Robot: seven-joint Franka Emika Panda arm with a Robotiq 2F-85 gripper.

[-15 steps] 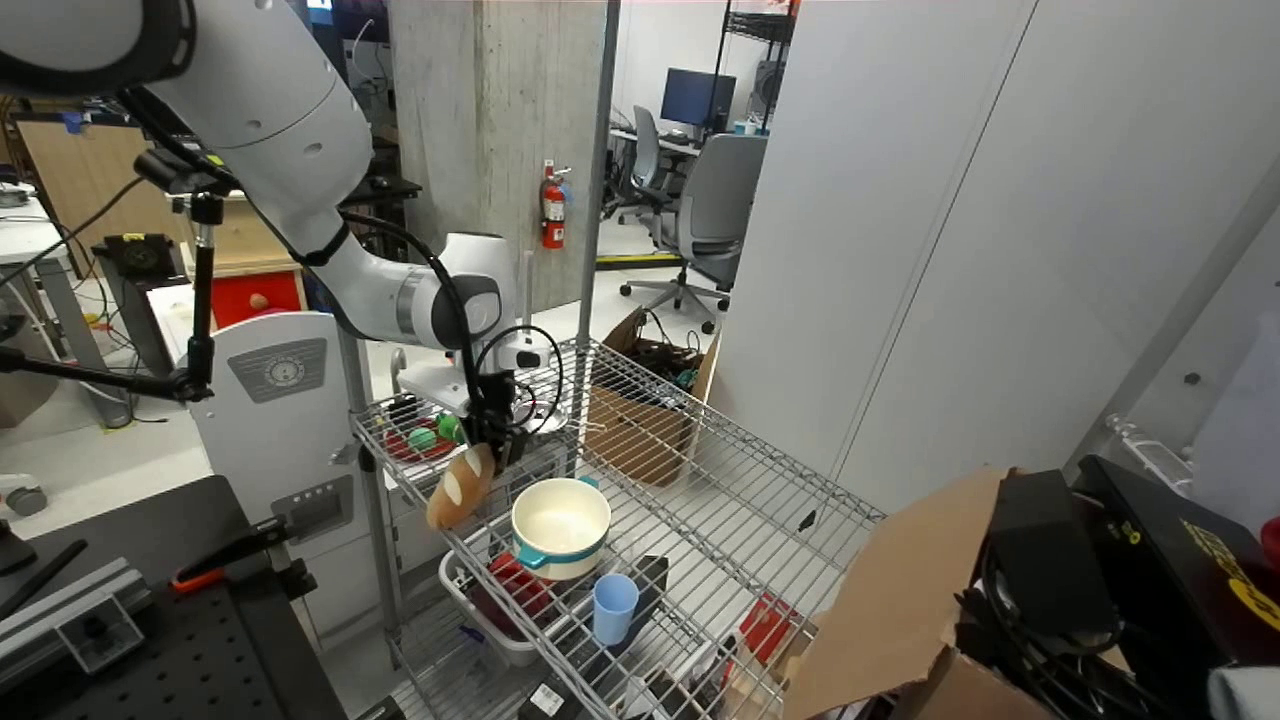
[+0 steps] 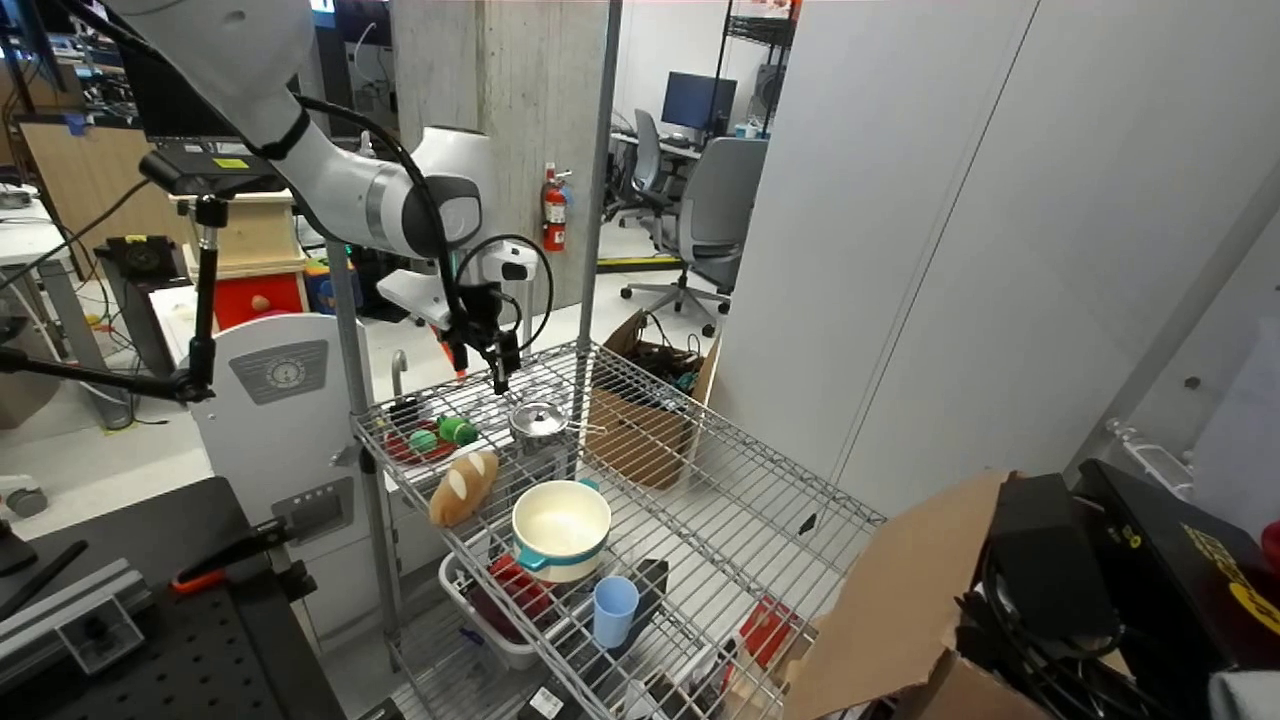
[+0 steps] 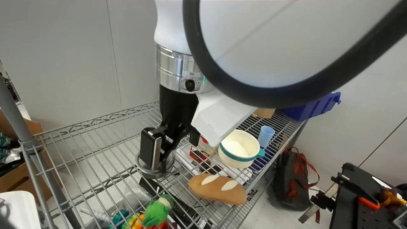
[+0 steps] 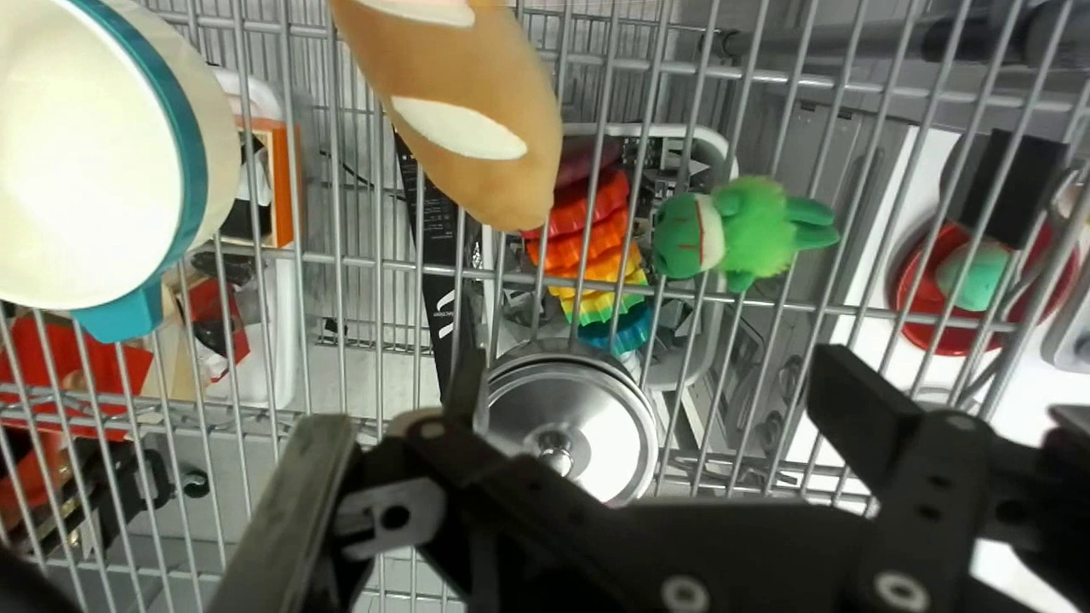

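Note:
My gripper [image 2: 501, 378] hangs above the wire shelf, open, with nothing held between its fingers. Below it a small silver pot [image 2: 537, 420] with a knobbed lid on it stands on the wires; in the wrist view the lid [image 4: 603, 419] shows between and beneath the fingers, partly covered by them. The cream pot with a teal band [image 2: 560, 528] stands empty and uncovered towards the shelf's front. Beside it rests a brown toy bread loaf [image 2: 464, 488]. A green plush toy [image 4: 751, 233] lies near the lid in the wrist view.
A light blue cup [image 2: 615, 610] stands beyond the pot. A grey upright post [image 2: 585, 264] rises at the shelf's corner. Bare wire shelf [image 2: 744, 480] lies to the right, with a cardboard box [image 2: 906, 588] at the front right.
My gripper has risen from close to the shelf, and the arm has drawn up and back. The lid and green toy show more clearly now; the pot, bread and cup have stayed put.

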